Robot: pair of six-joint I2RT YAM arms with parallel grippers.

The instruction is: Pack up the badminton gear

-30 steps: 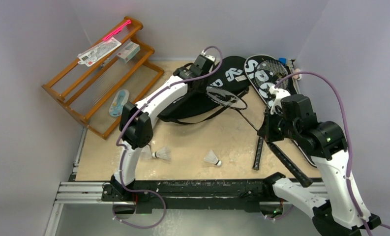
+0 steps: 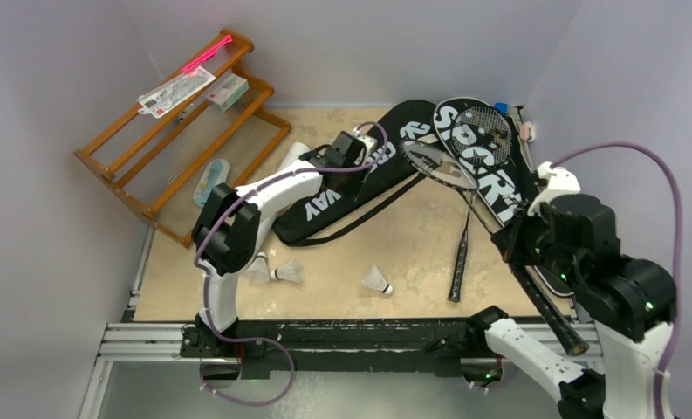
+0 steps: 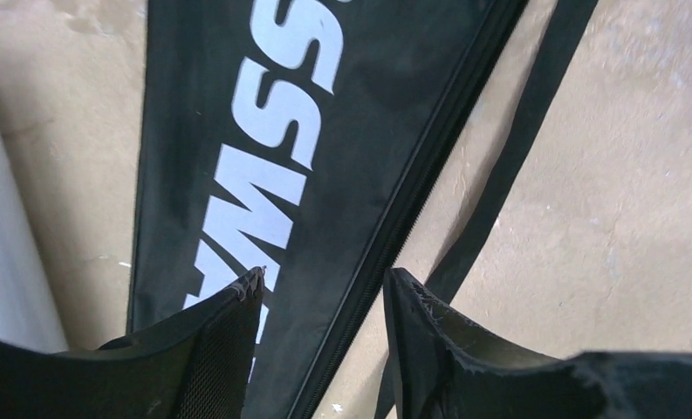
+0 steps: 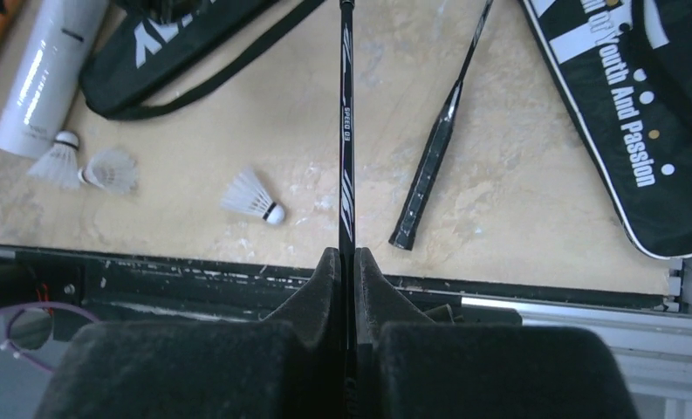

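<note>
My right gripper is shut on the thin shaft of a badminton racket (image 4: pixel 347 157). In the top view that racket's head (image 2: pixel 440 164) hovers near the right end of the black Crossway bag (image 2: pixel 400 161), its handle pointing down and right. My left gripper stands open above the bag (image 3: pixel 333 166), nothing between its fingers; the zipped edge and the strap (image 3: pixel 499 175) run below it. A second racket (image 4: pixel 425 166) lies on the table, its head on the Sport bag (image 2: pixel 506 196). Three shuttlecocks (image 2: pixel 377 280) lie near the front; the white tube (image 4: pixel 41 78) is at the left.
A wooden rack (image 2: pixel 172 196) fills the back left, holding small boxes and packets. The table (image 2: pixel 325 297) has a shuttlecock in the front middle. Walls close in the back and right.
My right arm has swung right, carrying the racket's head away from the middle of the Crossway bag. My left gripper has shifted slightly down and left over the bag, which lies flatter than a second ago.
</note>
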